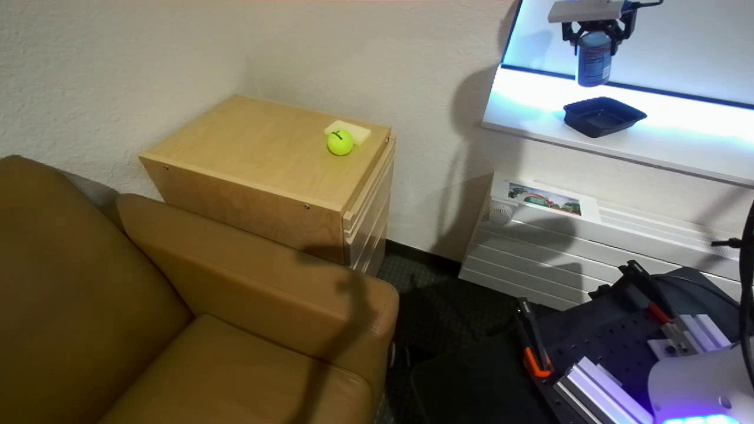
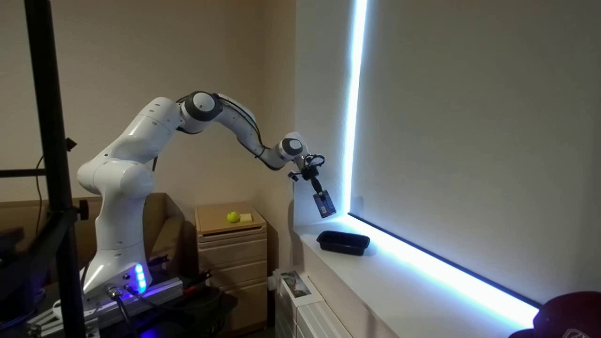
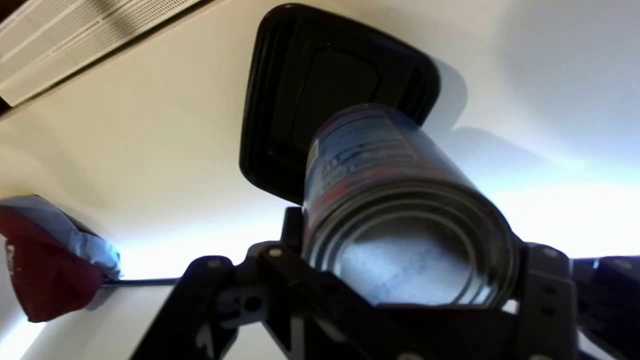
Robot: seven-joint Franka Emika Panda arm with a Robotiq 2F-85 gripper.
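A blue can [image 1: 594, 62] is gripped between the fingers of my gripper [image 1: 595, 43], in the air above the white windowsill [image 1: 537, 106]. In the second exterior view the can [image 2: 324, 203] hangs tilted over a black tray [image 2: 342, 251], apart from it. Seen from the wrist, one end of the can [image 3: 366, 156] faces the camera and its far end overlaps the tray [image 3: 324, 78], which is empty where it shows. The gripper holds the can by its near end, a finger on each side.
On the wooden cabinet [image 1: 247, 141] lie a yellow-green ball [image 1: 340, 142] and a pale sponge-like block [image 1: 359, 134]. A dark red item [image 2: 569, 318] stands at the sill's near end. A white radiator [image 1: 523, 247] sits below; the sill between is clear.
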